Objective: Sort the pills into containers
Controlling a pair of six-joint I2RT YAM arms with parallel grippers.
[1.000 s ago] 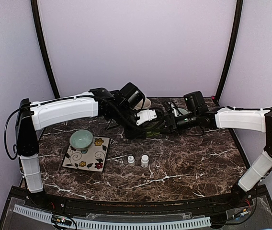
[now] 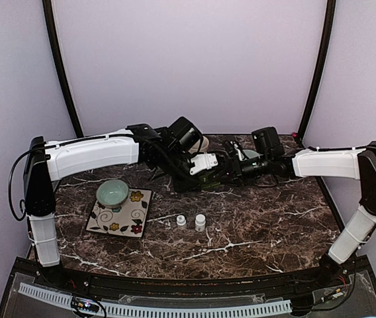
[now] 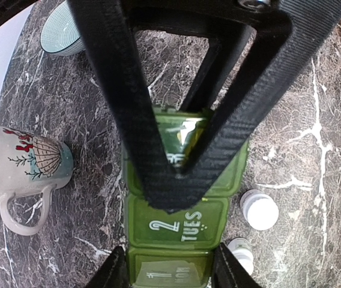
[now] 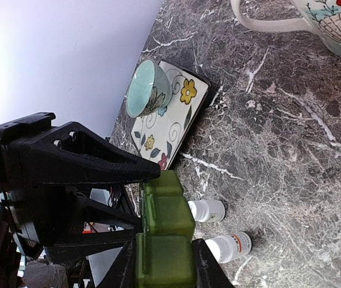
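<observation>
A green pill organizer [image 3: 176, 219] marked "2 TUES" is held in the air between both arms near the middle of the table. In the left wrist view my left gripper is shut on its near end, while the right gripper's fingers cross over its other compartments. In the right wrist view my right gripper is shut on it too. Two white pill bottles [image 2: 200, 222] [image 2: 181, 222] stand on the table below the held organizer, toward the front.
A mint bowl [image 2: 112, 192] sits on a flowered tray [image 2: 135, 225] at the left. A decorated mug [image 3: 26, 162] stands at the back, partly behind the arms, with another bowl [image 3: 56, 27] nearby. The front right of the table is clear.
Both arms have shifted very slightly since a second ago, the left rightward and the right leftward in the top view; the bottles and tray are unmoved.
</observation>
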